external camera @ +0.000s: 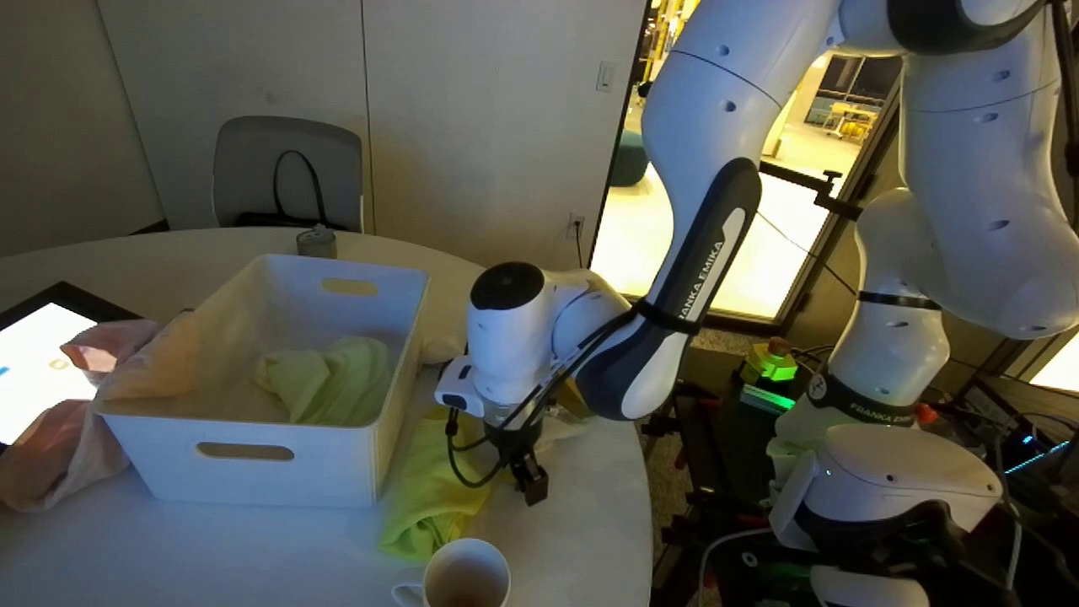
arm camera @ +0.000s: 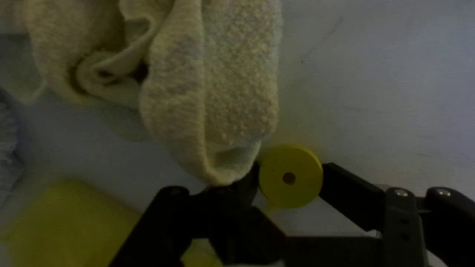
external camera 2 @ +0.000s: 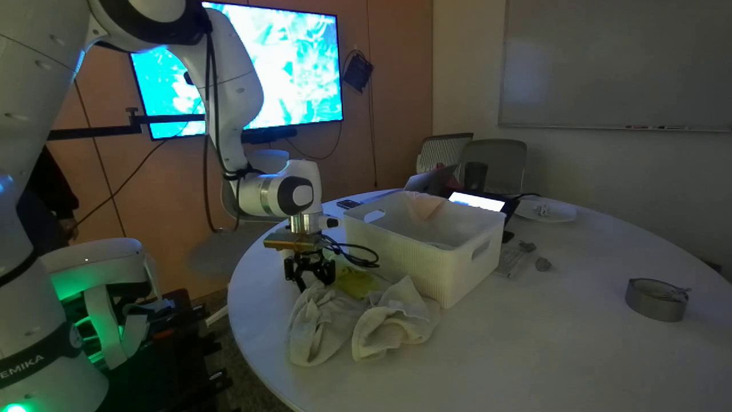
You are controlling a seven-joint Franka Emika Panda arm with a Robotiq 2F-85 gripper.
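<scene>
In the wrist view, a round yellow piece with a dark hole in its middle (arm camera: 276, 183) sits between the black fingers of my gripper, which is shut on it. Right above the left finger hangs the corner of a beige towel (arm camera: 231, 93); whether it touches the finger I cannot tell. A yellow-green cloth (external camera: 435, 496) lies on the table beside my gripper (external camera: 531, 487) in exterior view 1. The crumpled towel (external camera 2: 394, 319) lies in front of my gripper (external camera 2: 310, 273) in exterior view 2.
A white bin (external camera: 253, 480) with a pale green cloth (external camera: 339, 379) inside stands left of the arm. Near the front is a white mug (external camera: 465, 575). Grey tape (external camera 2: 656, 300) lies far off, with clear table between.
</scene>
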